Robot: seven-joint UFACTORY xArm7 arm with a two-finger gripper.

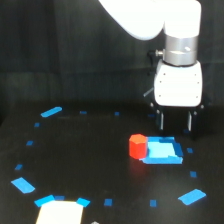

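A red block [138,147] stands on the dark table, right up against the left side of a small blue tray [178,158] in this view. Pale light blue shows inside the tray. My gripper [175,122] hangs from the white arm, its two dark fingers apart and pointing down. In the image it is just above the tray, to the right of the red block. Nothing shows between the fingers. How high they are over the table is hard to judge.
Blue tape marks [192,197] are scattered over the black table. A pale object [60,212] is cut off by the lower left edge. The table's left and middle are otherwise clear, with a dark curtain behind.
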